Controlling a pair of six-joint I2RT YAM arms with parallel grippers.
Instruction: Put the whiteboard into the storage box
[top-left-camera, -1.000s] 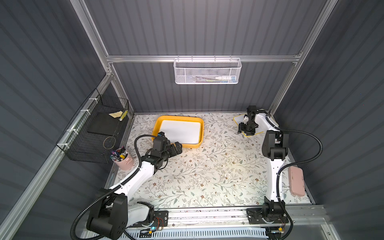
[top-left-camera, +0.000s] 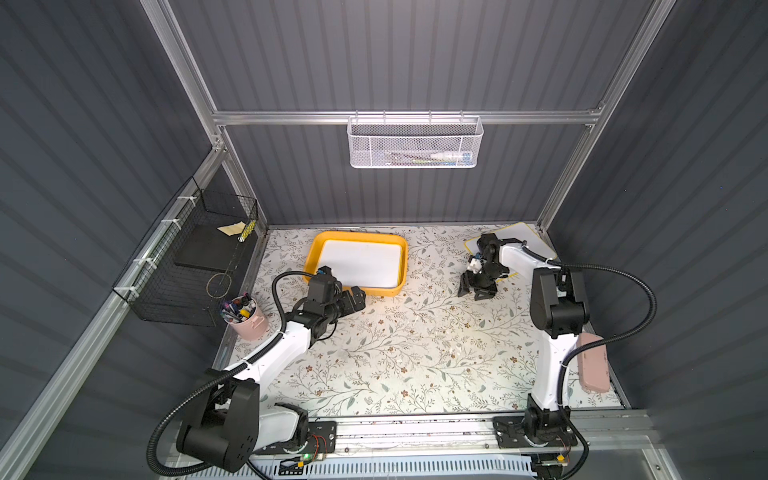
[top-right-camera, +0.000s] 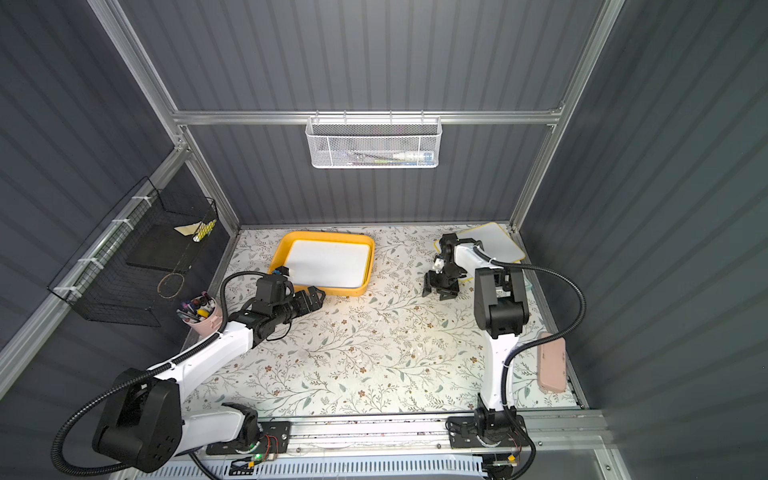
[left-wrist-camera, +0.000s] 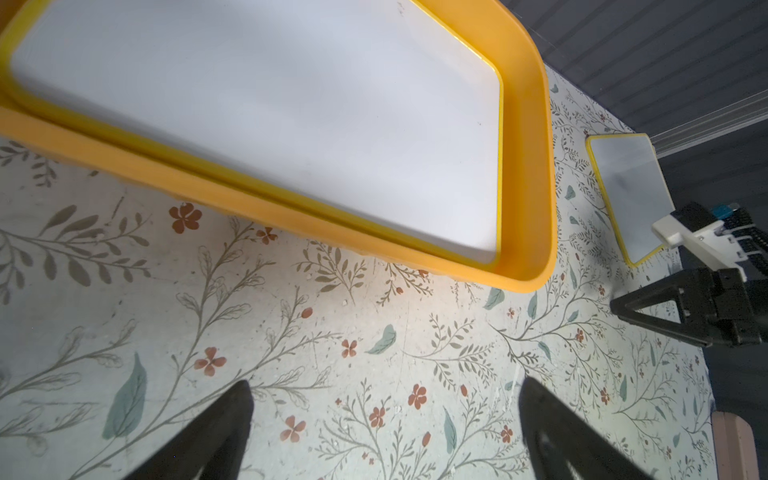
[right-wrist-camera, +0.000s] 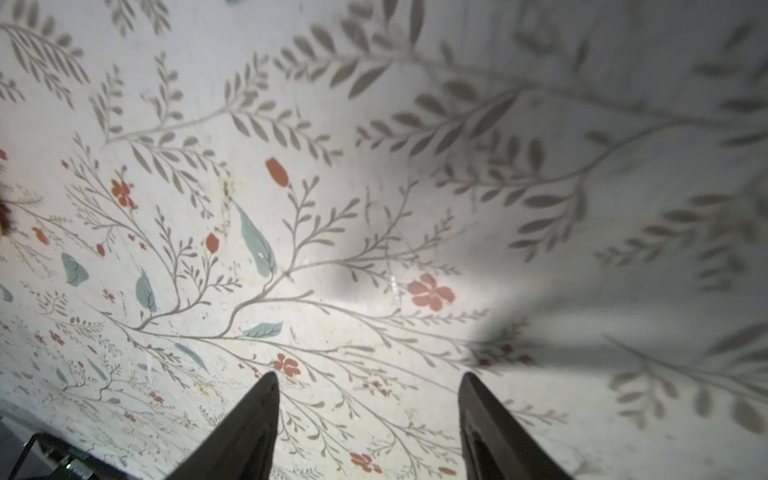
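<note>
An orange storage box (top-left-camera: 405, 268) stands at the back left of the table, and a white whiteboard (top-left-camera: 360, 264) with a yellow edge lies flat in it. A second yellow-edged whiteboard (left-wrist-camera: 632, 192) rests on the table in the back right corner, partly covered by my right arm in the top views. My left gripper (top-left-camera: 353, 301) hovers at the box's near side, open and empty, its blurred fingers (left-wrist-camera: 204, 432) over bare cloth. In front of the corner board, my right gripper (top-left-camera: 470, 292) is parted with only patterned tabletop between its fingers.
A pink pen cup (top-left-camera: 252, 324) stands at the left edge, below a black wire basket (top-left-camera: 172, 272). At the right edge lies a pink case (top-left-camera: 593, 364). A white mesh basket (top-left-camera: 416, 148) hangs on the back wall. The table's middle and front are clear.
My right gripper has come forward and slightly left, off the corner whiteboard, uncovering more of it. The left arm has barely shifted; the box and its board look unchanged.
</note>
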